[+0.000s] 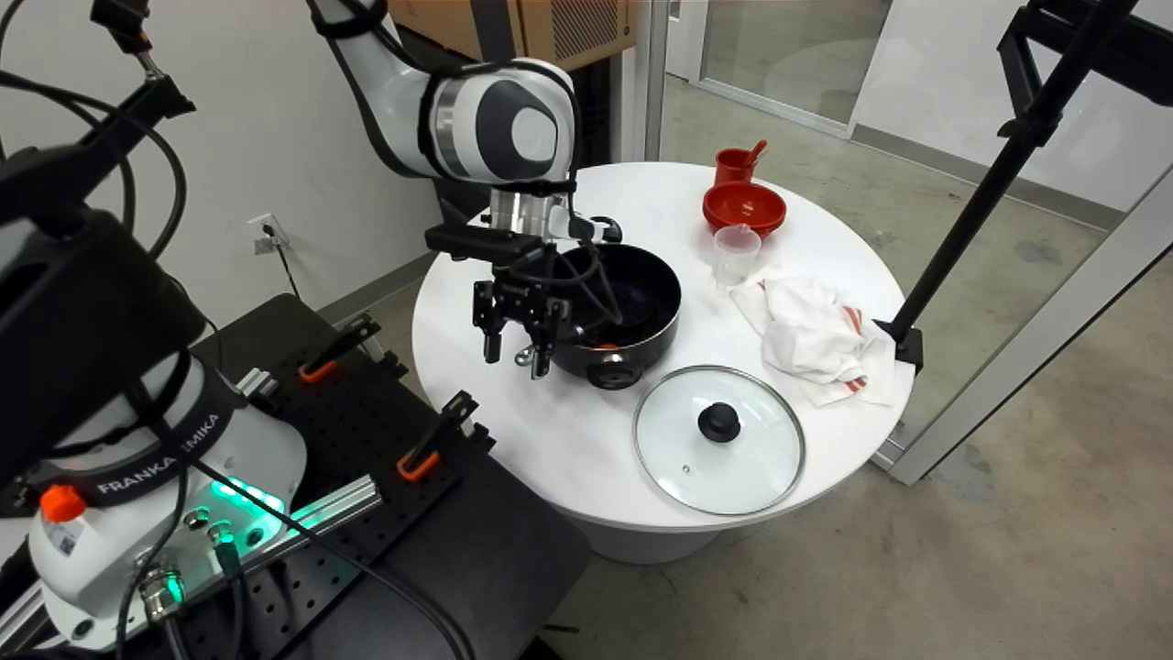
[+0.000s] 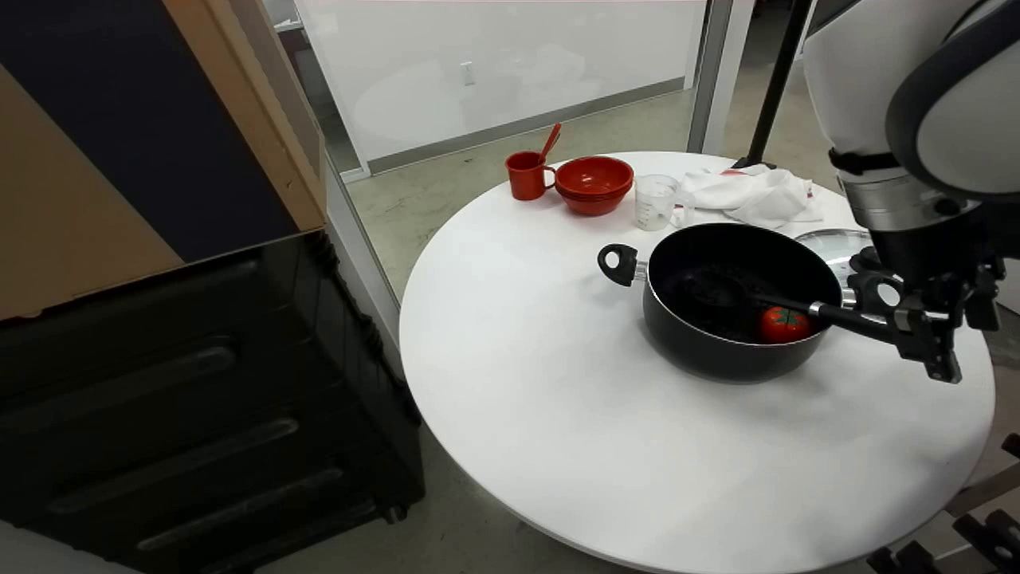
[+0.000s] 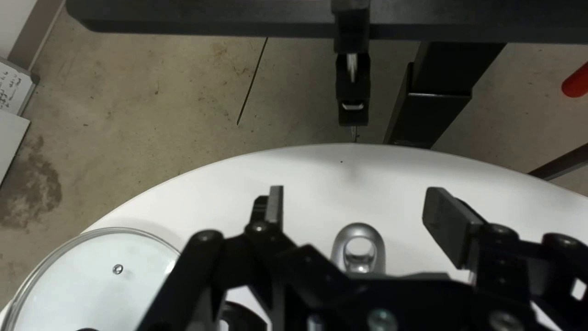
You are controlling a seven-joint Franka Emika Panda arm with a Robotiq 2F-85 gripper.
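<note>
The black pot (image 2: 741, 354) stands on the round white table, with a red tomato (image 2: 784, 325) inside it. A dark utensil (image 2: 853, 322) rests in the pot, its handle leaning out over the rim. Beyond the pot's near side, my gripper (image 1: 516, 357) has its fingers spread apart above the table. In the wrist view, the holed silver end of the utensil's handle (image 3: 358, 234) shows between the fingers, with a gap on either side. The gripper is open, and its own body hides most of the handle there.
A glass lid (image 1: 720, 440) lies flat near the pot. Farther back are red bowls (image 1: 744, 205), a red cup (image 2: 526, 176), a clear measuring cup (image 1: 736, 255) and a white towel (image 1: 819, 335). The table left of the pot in exterior view 2 is clear.
</note>
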